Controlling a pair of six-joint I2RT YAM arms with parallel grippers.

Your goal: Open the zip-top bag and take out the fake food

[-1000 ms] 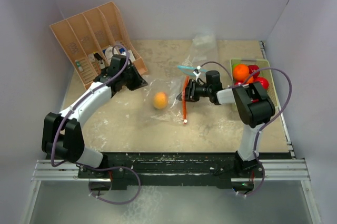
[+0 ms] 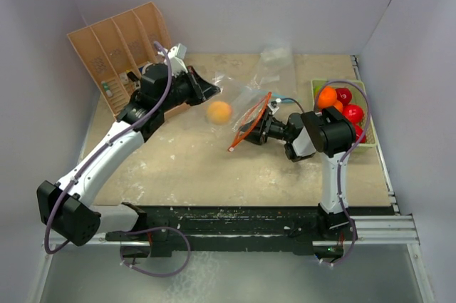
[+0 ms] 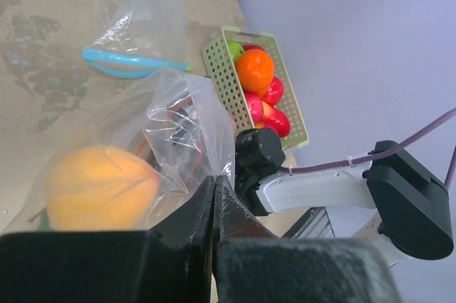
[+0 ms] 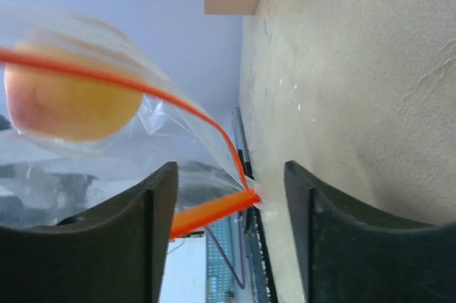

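A clear zip top bag (image 2: 235,96) with an orange zip strip (image 2: 249,123) holds an orange round fake food (image 2: 219,111). My left gripper (image 2: 214,91) is shut at the bag's upper left, film at its tips, lifting that side in view. In the left wrist view the food (image 3: 100,189) sits inside the crumpled film. My right gripper is part open at the strip's slanting end, which shows between and behind its fingers in the right wrist view; whether it touches cannot be told.
A green basket of fake fruit (image 2: 340,103) stands at the right. A wooden divided rack (image 2: 100,39) is at the back left. Another clear bag with a blue zip strip (image 3: 128,60) lies at the back. The front table is clear.
My left gripper has moved right and toward the camera, raising the bag. The food has shifted up in view, and the orange strip now slants instead of standing nearly straight.
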